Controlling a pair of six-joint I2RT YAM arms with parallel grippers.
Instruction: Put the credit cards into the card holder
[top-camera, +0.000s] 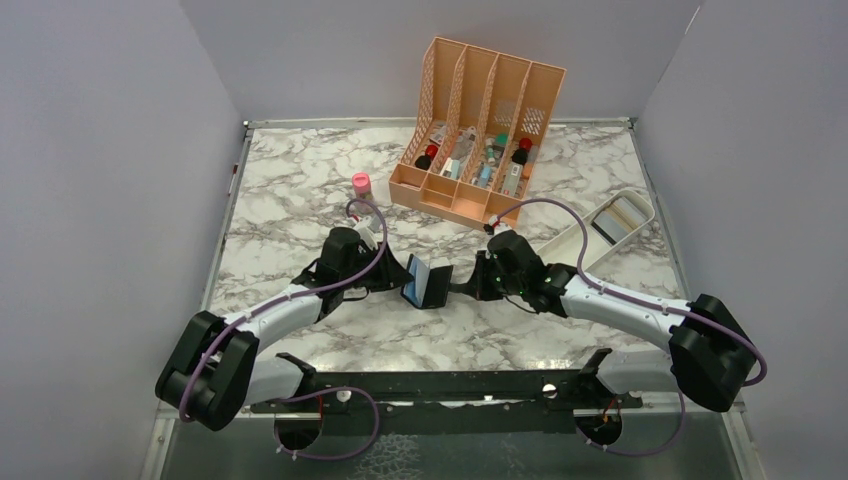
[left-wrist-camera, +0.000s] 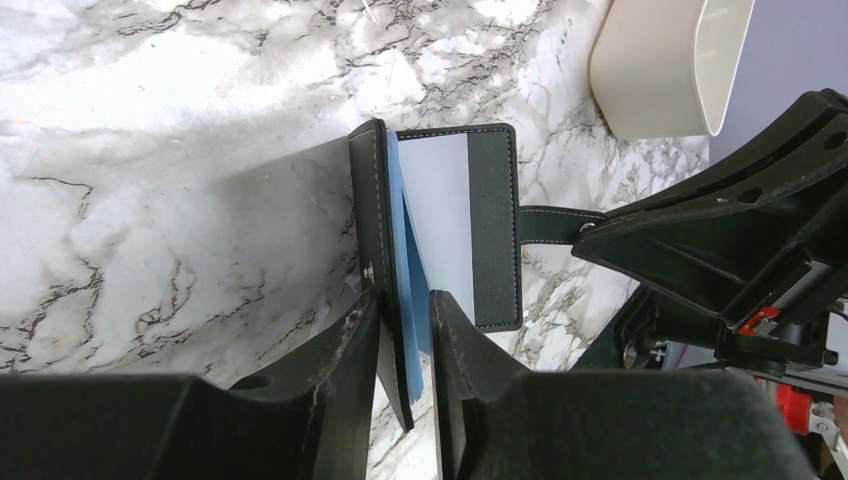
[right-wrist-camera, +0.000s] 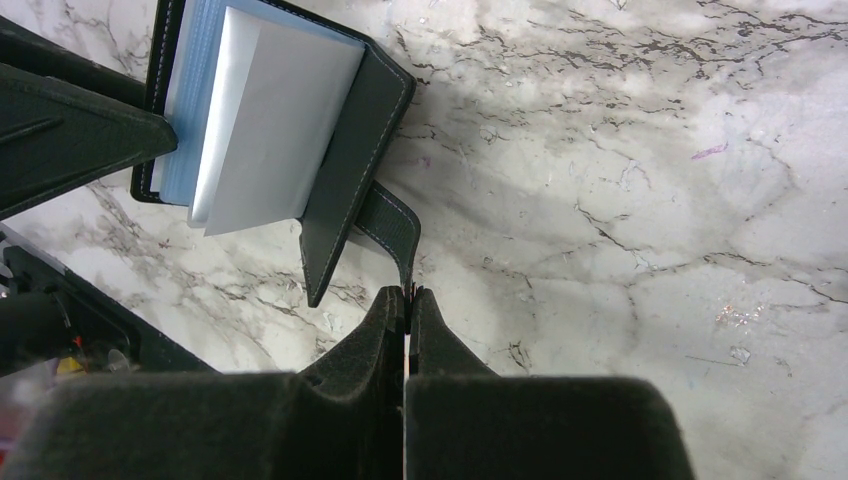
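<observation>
A dark stitched card holder (top-camera: 437, 287) stands partly open on the marble between the grippers, with light blue and white inner sleeves (right-wrist-camera: 270, 120). In the left wrist view my left gripper has its fingertips at the holder's upright flap and blue sleeve, a little apart; whether they grip is unclear. My right gripper is shut on the holder's short strap (right-wrist-camera: 390, 222). I cannot make out separate credit cards in the holder.
A white tray (top-camera: 560, 245) with grey and white flat items lies at the right. A tan organizer (top-camera: 440, 200) with bottles stands at the back, a pink-lidded bottle (top-camera: 362, 183) left of it. The front and left marble is clear.
</observation>
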